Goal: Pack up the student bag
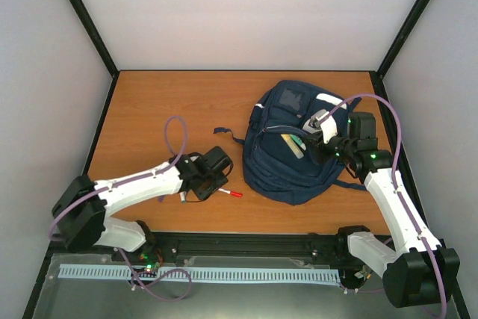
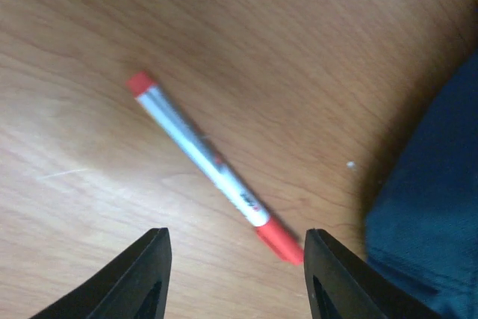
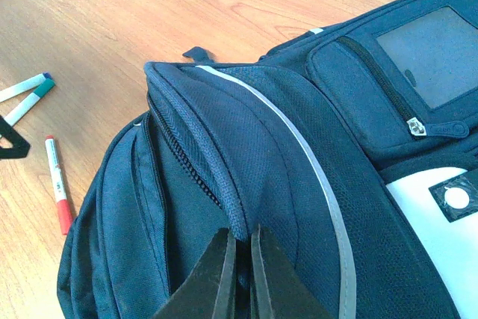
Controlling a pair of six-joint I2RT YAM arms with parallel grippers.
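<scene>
A white marker with red ends [image 2: 198,147] lies on the wood table, slanting across the left wrist view. My left gripper is open above the table with nothing between its fingers; the marker's red cap shows close to its right fingertip. The dark blue backpack [image 1: 280,173] lies on the right side of the table, its front pocket gaping. A yellow item [image 1: 292,146] and a green one [image 1: 299,142] show in that opening. My right gripper is shut on the pocket's fabric edge [image 3: 231,199].
In the right wrist view, a blue-ended marker [image 3: 24,87] and a green marker [image 3: 30,101] lie left of the backpack. A loose strap [image 1: 228,133] reaches out from the bag's left side. The table's back left [image 1: 164,98] is clear.
</scene>
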